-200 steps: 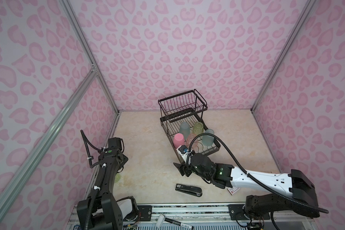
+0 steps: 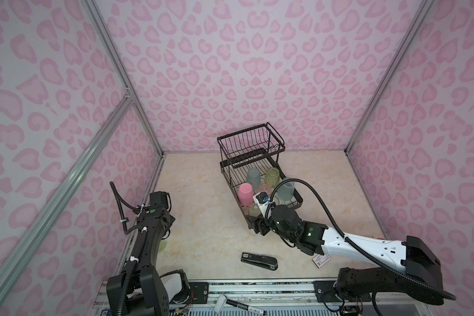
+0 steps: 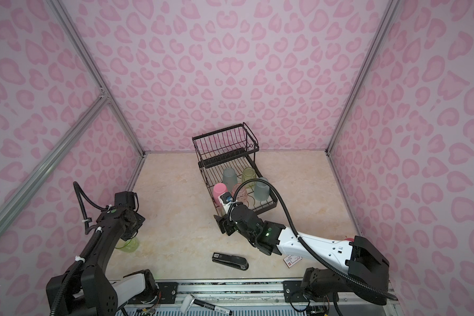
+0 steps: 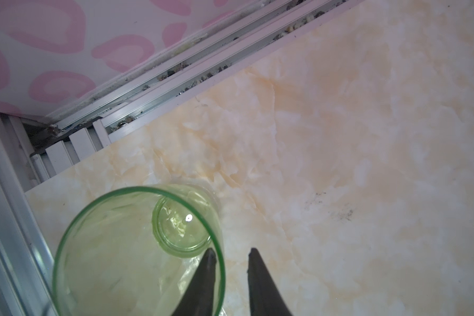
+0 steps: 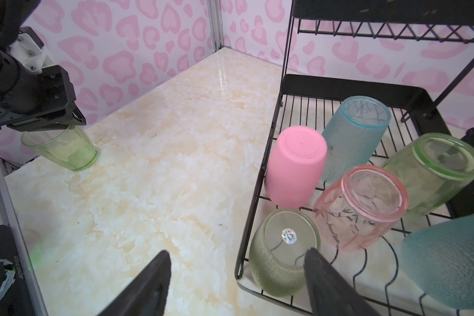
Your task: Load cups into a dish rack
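A clear green cup (image 4: pixel 137 263) stands mouth up on the table at the far left. My left gripper is at its rim, fingers part open; one fingertip shows within the mouth and the other outside, the rim between them. In the right wrist view the same green cup (image 5: pixel 71 150) sits below the left gripper. The black wire dish rack (image 5: pixel 258 210) holds several upside-down cups. Its near-left corner has a grey-green cup (image 5: pixel 281 242), beside a pink cup (image 5: pixel 295 163) and a clear pink cup (image 5: pixel 360 205). My right gripper stands open over that corner, one finger overlapping the grey-green cup.
Also in the rack are a blue cup (image 5: pixel 355 134), a green cup (image 5: pixel 437 163) and a teal cup (image 5: pixel 453 258). A black stapler (image 2: pixel 259 260) and a small card (image 2: pixel 321 259) lie near the front edge. Between the rack and the green cup at the left, the table is clear.
Over the last second my right gripper has moved right and toward the back, to the rack's near corner. My left arm has shifted only slightly at the green cup.
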